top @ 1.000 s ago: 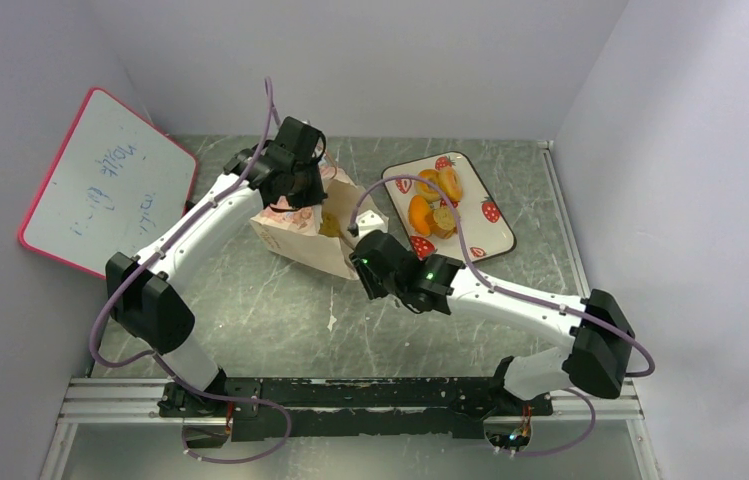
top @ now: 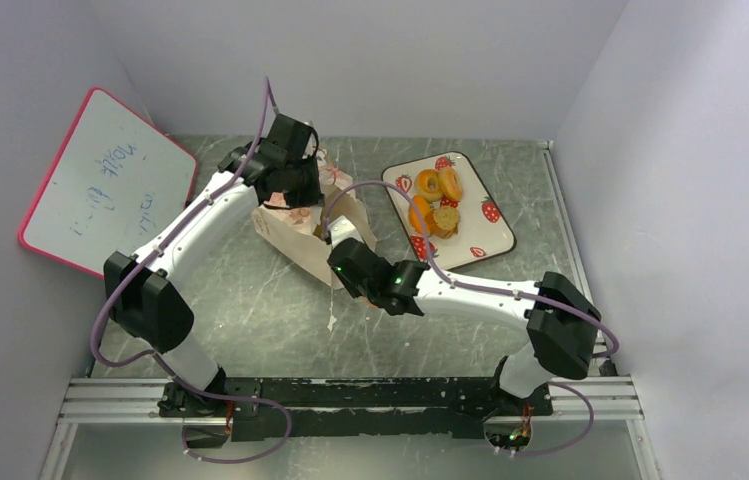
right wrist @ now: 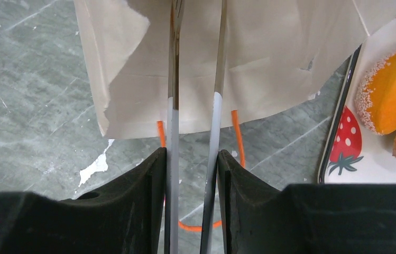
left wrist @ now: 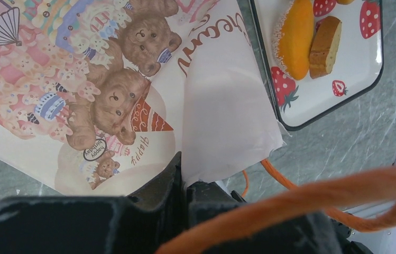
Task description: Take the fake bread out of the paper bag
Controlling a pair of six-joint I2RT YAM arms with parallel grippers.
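The paper bag (top: 290,240) lies on the table, printed with bears. My left gripper is shut on its upper flap, which is folded up in the left wrist view. My right gripper holds long metal tongs reaching into the bag's mouth, their arms a little apart; their tips are out of clear sight. No bread inside the bag shows clearly now.
A strawberry tray (top: 490,240) at the right holds several pieces of fake bread (top: 419,213). A whiteboard (top: 100,180) lies at the left. The front of the table is clear.
The right arm has moved leftward toward the bag's opening, and the bag's near edge has shifted slightly left and down. The left arm is almost still.
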